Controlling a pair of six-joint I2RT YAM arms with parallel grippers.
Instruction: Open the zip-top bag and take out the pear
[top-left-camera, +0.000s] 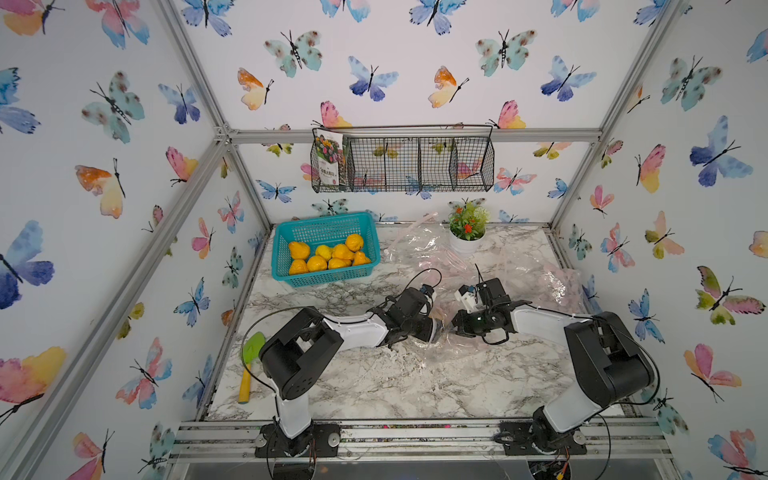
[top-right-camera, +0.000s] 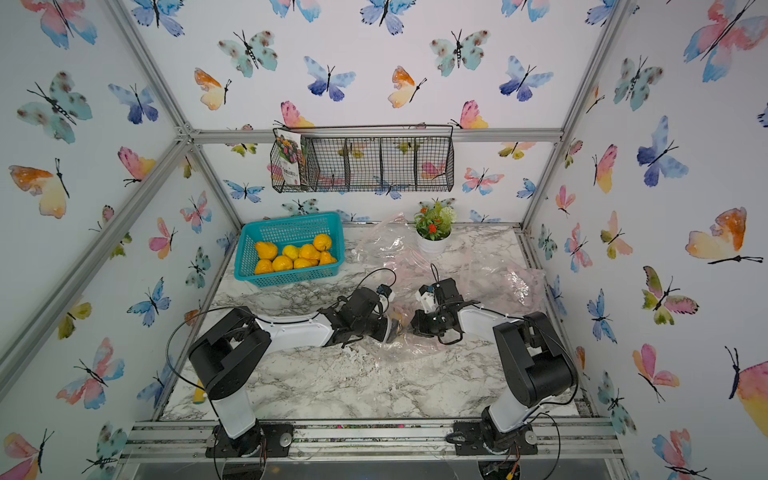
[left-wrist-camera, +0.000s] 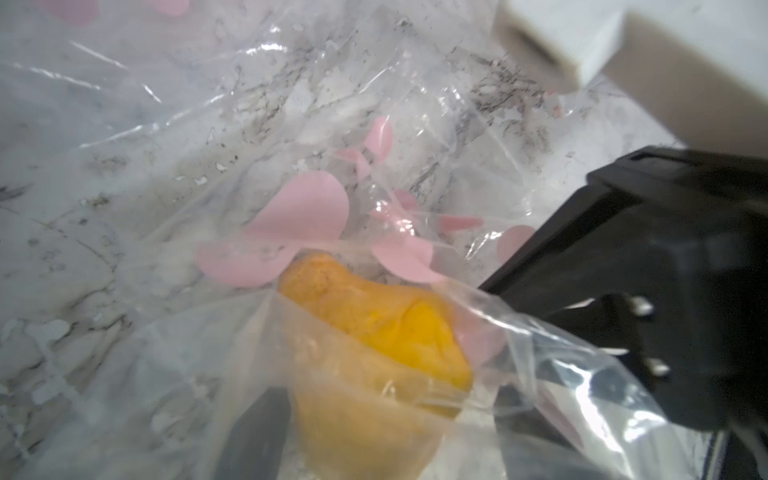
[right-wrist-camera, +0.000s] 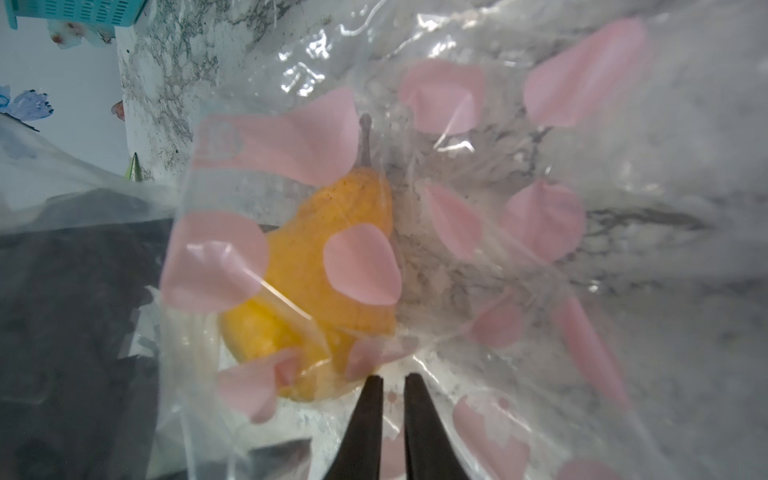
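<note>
The yellow pear (left-wrist-camera: 392, 336) lies in the clear zip top bag (right-wrist-camera: 480, 336), which is printed with pink petals. My left gripper stands open, its fingers (left-wrist-camera: 254, 436) on either side of the pear's rounded end, with clear film over them. Whether they touch the pear I cannot tell. From the other side, my right gripper is at the bag, its narrow fingers (right-wrist-camera: 366, 436) almost together just below the pear. Film shows around their tips; none is clearly pinched. In the top left view both grippers face each other and mostly hide the pear.
A teal basket (top-left-camera: 324, 277) with several yellow fruits stands at the back left. Another clear bag (top-left-camera: 420, 238) lies by the potted plant (top-left-camera: 467, 232), and more clear film (top-left-camera: 560, 280) at the right. A green and yellow tool (top-left-camera: 245, 384) rests at left. The front table is free.
</note>
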